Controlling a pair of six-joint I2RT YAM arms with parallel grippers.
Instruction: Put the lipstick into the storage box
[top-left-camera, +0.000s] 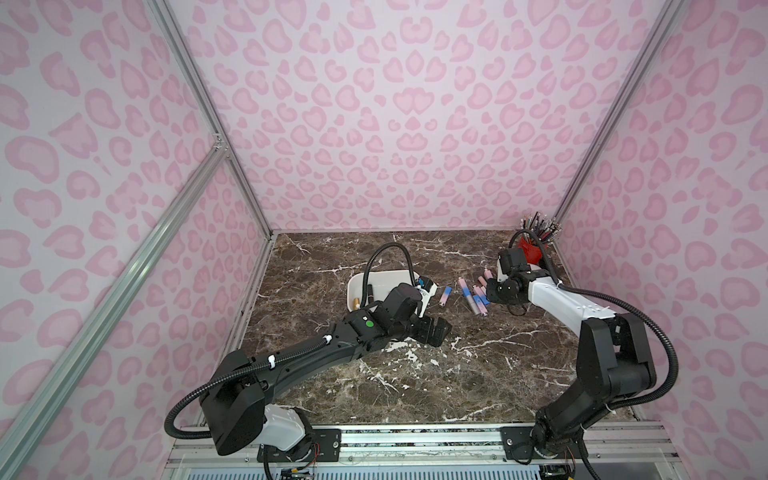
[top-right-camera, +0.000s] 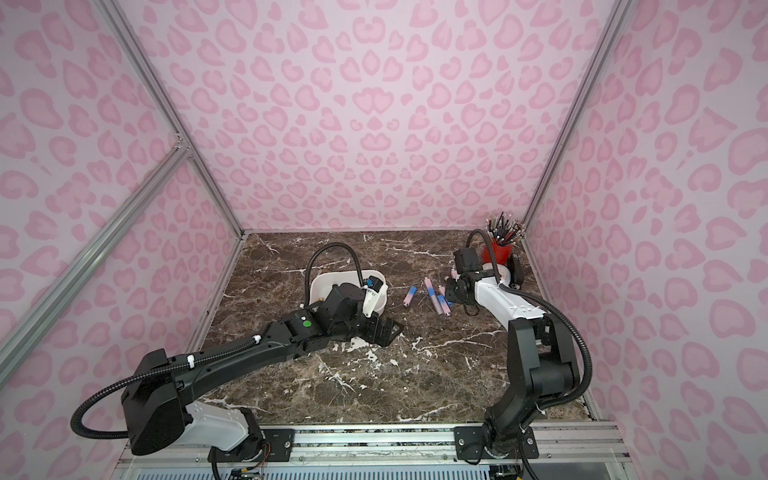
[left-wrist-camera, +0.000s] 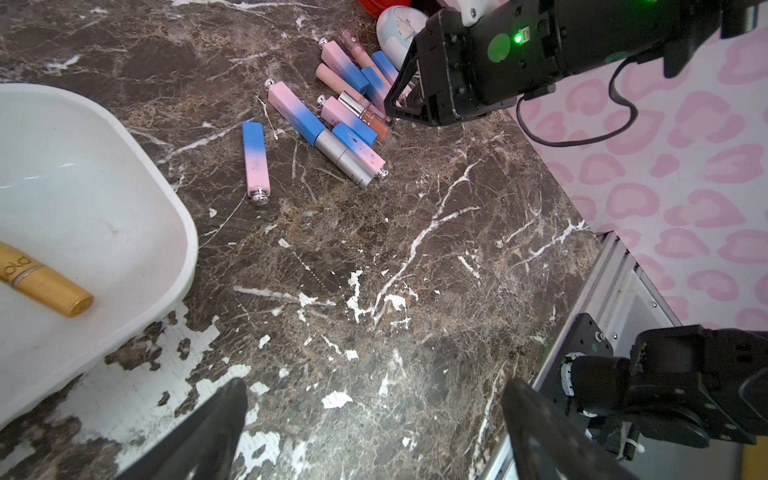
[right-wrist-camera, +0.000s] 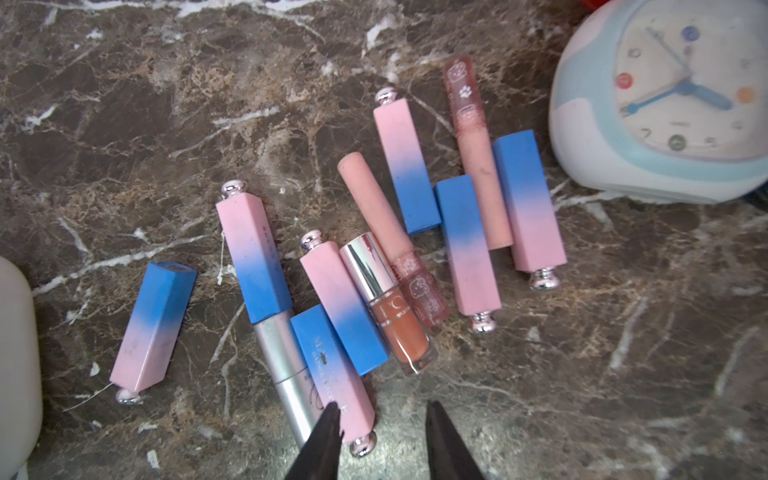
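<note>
Lipsticks lie on the marble table, several close together and a lone pink-and-blue lipstick (right-wrist-camera: 153, 328) nearer the box. Among the cluster are a pink-and-blue tube joined to a silver one (right-wrist-camera: 254, 256) and an orange-and-silver gloss (right-wrist-camera: 390, 308). The white storage box (left-wrist-camera: 172, 208) holds a gold lipstick (left-wrist-camera: 48, 284). Above the cluster's near side hangs my right gripper, partly open, with nothing between its fingertips. My left gripper stands wide open and empty, right of the box and over bare table.
A white-and-blue clock (right-wrist-camera: 576, 112) stands close beside the cluster on the right. Behind it is a red cup (top-left-camera: 529, 252) of brushes. The front middle of the table is clear.
</note>
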